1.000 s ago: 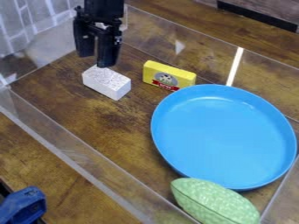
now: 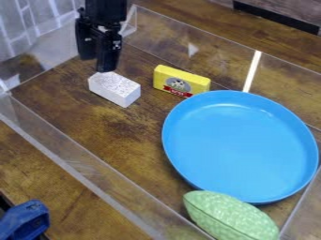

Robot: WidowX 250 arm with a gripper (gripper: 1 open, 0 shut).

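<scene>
My dark gripper (image 2: 98,49) hangs at the upper left, just above and behind a white rectangular block (image 2: 114,90) on the wooden surface; its fingers are open, and no object shows between them. A yellow box (image 2: 182,82) lies right of the white block. A large blue plate (image 2: 238,142) fills the right side.
A green leaf-shaped object (image 2: 231,217) lies at the bottom right. A blue item (image 2: 22,221) is at the lower left corner. Clear walls run along the left and top. The wood left of the plate is bare.
My gripper has shifted slightly left. The objects on the surface have not visibly moved.
</scene>
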